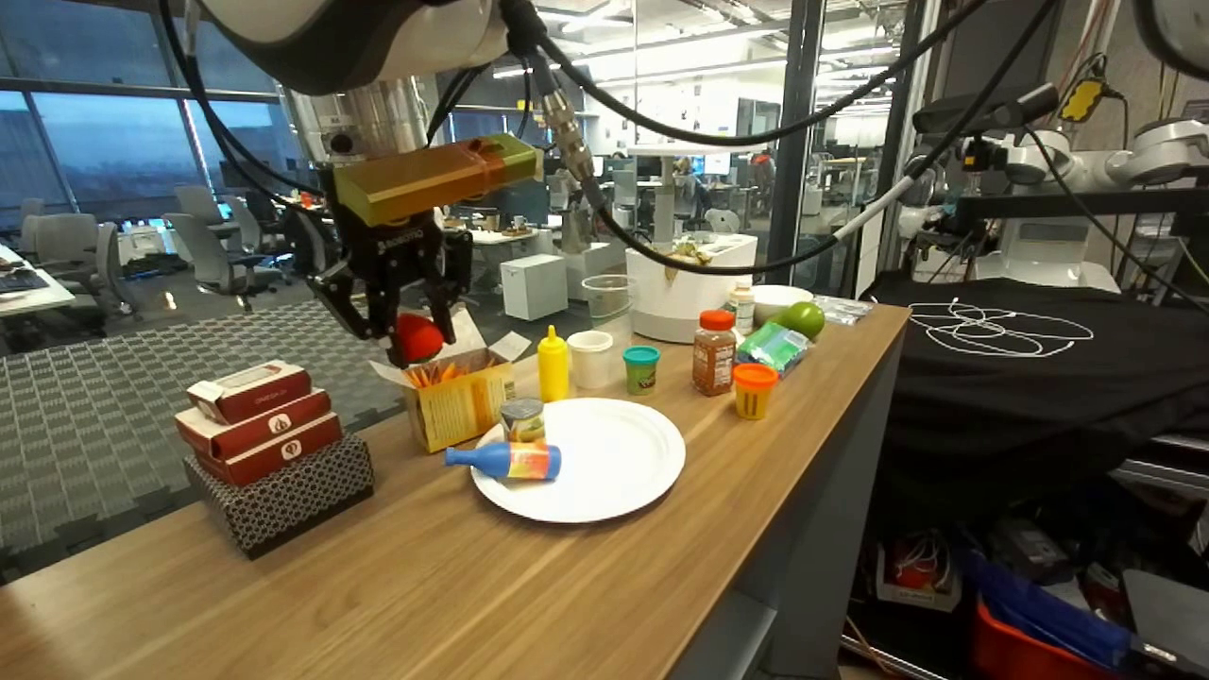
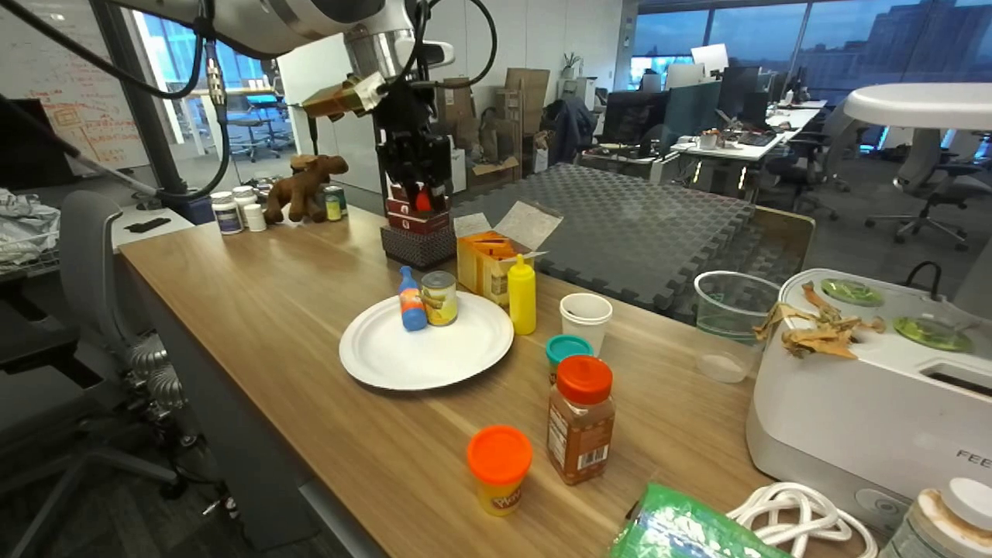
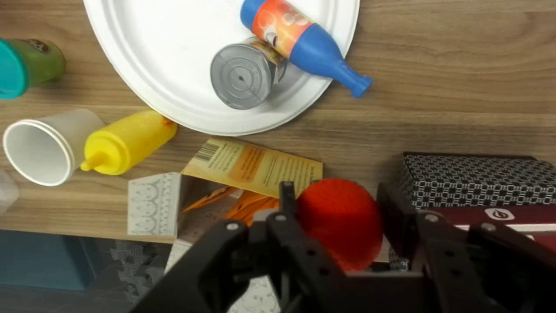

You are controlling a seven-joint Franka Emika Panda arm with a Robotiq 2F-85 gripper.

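Note:
A round red object (image 3: 341,221) is held between the fingers of my gripper, which is shut on it. In exterior view 1 the gripper (image 1: 421,331) hangs above the table's far edge, with the red object (image 1: 417,339) just over or behind the open yellow box (image 1: 462,399). Orange packets (image 3: 250,208) show inside that box in the wrist view. A white plate (image 1: 623,459) carries a blue bottle (image 1: 510,460) lying on its side and a can (image 1: 523,420) standing upright. The underside of the red object is hidden.
Red boxes (image 1: 266,425) are stacked on a black patterned box (image 1: 297,494) left of the yellow box. A yellow squeeze bottle (image 1: 553,368) and white cups (image 1: 590,358) stand to its right. The table's near left part is bare.

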